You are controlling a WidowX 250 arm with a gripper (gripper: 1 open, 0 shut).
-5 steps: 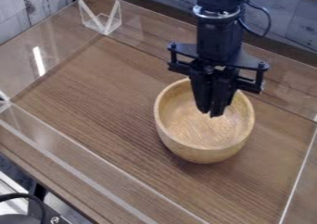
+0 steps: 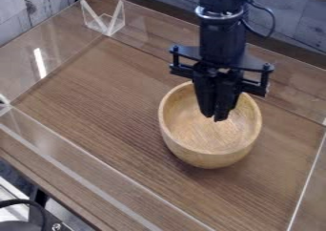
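A pale wooden bowl (image 2: 211, 139) rests on the wooden table, right of centre. My black gripper (image 2: 219, 106) hangs from above over the bowl's back part, its fingertips pointing down into it and hiding some of the far rim. Whether the fingers are open or shut, or touch the bowl, I cannot tell from this view.
The wooden table (image 2: 90, 111) is clear to the left and in front. A small clear plastic object (image 2: 105, 17) stands at the back left by the grey wall. Black cables (image 2: 26, 216) lie at the bottom-left corner.
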